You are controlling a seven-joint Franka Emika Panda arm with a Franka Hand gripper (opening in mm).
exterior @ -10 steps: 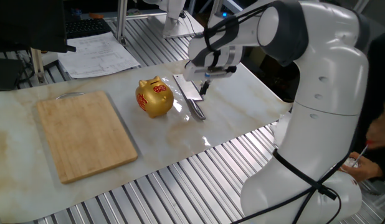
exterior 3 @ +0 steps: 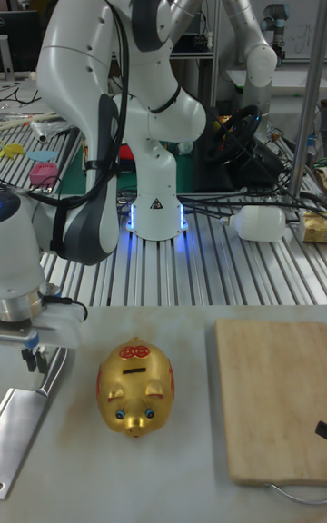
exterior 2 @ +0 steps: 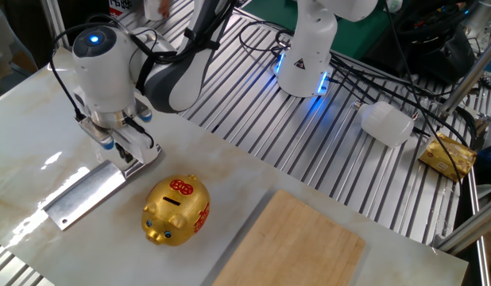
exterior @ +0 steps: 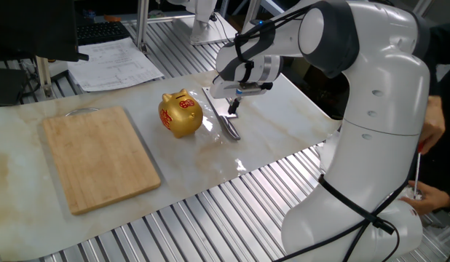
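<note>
A cleaver-like knife with a broad metal blade and dark handle lies flat on the pale tabletop. My gripper points down over it, near where blade and handle meet. In exterior view 2, the fingertips come down close to the knife, partly covering it. Exterior view 3 shows the dark fingers beside the handle end of the blade; whether they touch or grip it cannot be made out. A gold piggy bank with red markings stands beside the knife.
The wooden cutting board lies on the far side of the piggy bank from the knife. Bare tabletop extends to the right of the knife. A person's hands show behind the arm at right.
Over the last second my gripper has shifted slightly left in exterior view 1, staying over the knife. Knife, piggy bank and board have not moved. The person's hands have shifted.
</note>
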